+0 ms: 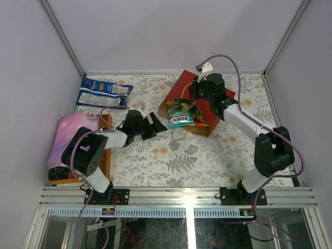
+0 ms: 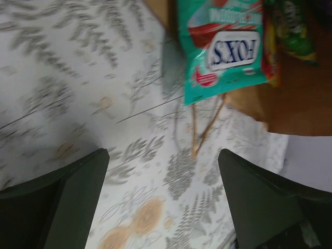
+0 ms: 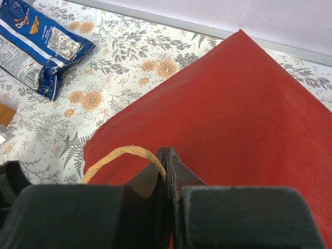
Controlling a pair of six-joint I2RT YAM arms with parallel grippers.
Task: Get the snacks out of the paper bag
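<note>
A red paper bag (image 1: 179, 84) lies on its side with its opening toward the left arm. In it sit a teal FOX'S packet (image 1: 179, 117) (image 2: 228, 62) and other colourful packets (image 2: 290, 26). My left gripper (image 1: 152, 125) is open, just left of the bag's mouth, with nothing between its fingers. My right gripper (image 1: 193, 87) is shut at the bag's upper part beside the tan rope handle (image 3: 119, 154). Whether the handle is between its fingers is hard to tell.
A blue Doritos bag (image 1: 102, 93) lies at the back left. A wooden tray (image 1: 106, 161) with a pink package (image 1: 69, 136) stands along the left side. The table's front middle is clear.
</note>
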